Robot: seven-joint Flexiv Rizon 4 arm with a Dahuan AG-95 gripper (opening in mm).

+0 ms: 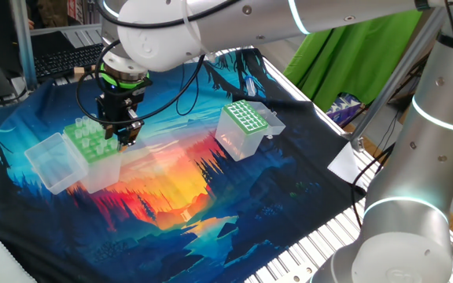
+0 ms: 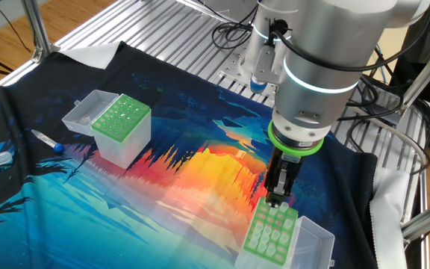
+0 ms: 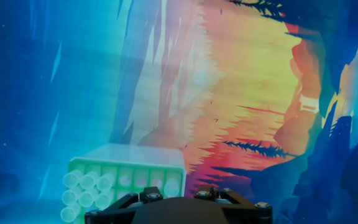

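A translucent box with a green rack top [image 1: 93, 140] holds several clear tubes standing upright in part of its holes. Its clear lid [image 1: 57, 163] lies hinged open at its side. My gripper [image 1: 130, 140] is low over the rack's edge; in the second exterior view the gripper [image 2: 276, 202] is above the end of the tube rack [image 2: 271, 233]. At the bottom of the wrist view the fingers [image 3: 151, 194] stand apart, with nothing visible between them. Left of them, tube mouths [image 3: 87, 182] cluster in the rack, and several holes along its edge look empty.
Another green-topped box [image 1: 245, 118] stands across the cloth, lid open, with no tubes seen rising from it. Near it lies a blue-capped tube or pen [image 2: 48, 141]. Patterned cloth [image 1: 183, 189] between the boxes is clear. A cable [image 1: 163, 115] loops by the wrist.
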